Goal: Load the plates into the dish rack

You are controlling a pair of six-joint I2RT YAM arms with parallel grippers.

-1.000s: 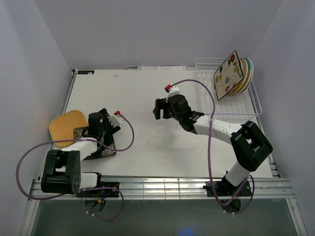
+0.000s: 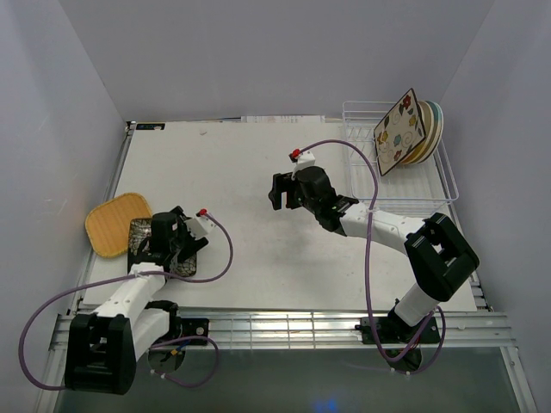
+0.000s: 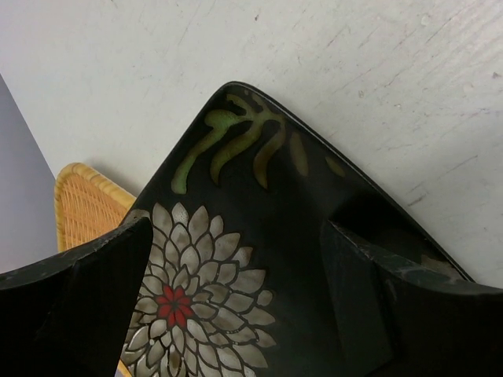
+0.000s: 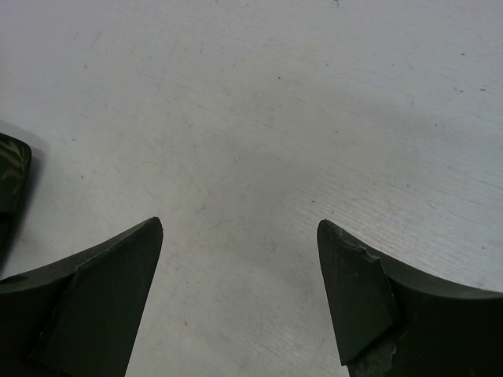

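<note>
A black square plate (image 2: 140,237) with a white flower and green leaves lies at the left of the table, mostly under my left gripper (image 2: 189,232); its patterned face (image 3: 236,149) fills much of the left wrist view below the open fingers. An orange woven plate (image 2: 112,219) lies beside it. My right gripper (image 2: 284,191) stands open over bare table near the middle, with a corner of the black plate (image 4: 12,173) at the left edge of its wrist view. The white dish rack (image 2: 405,191) at the back right holds several plates (image 2: 400,129), one square with flowers.
The middle and back left of the white table (image 2: 224,155) are clear. Grey walls border both sides and the back. Purple cables loop over both arms, and a metal rail (image 2: 267,320) runs along the front edge.
My left gripper and arm have moved slightly toward the front, and the black plate beneath has shifted or turned a little. The right arm is nearly still.
</note>
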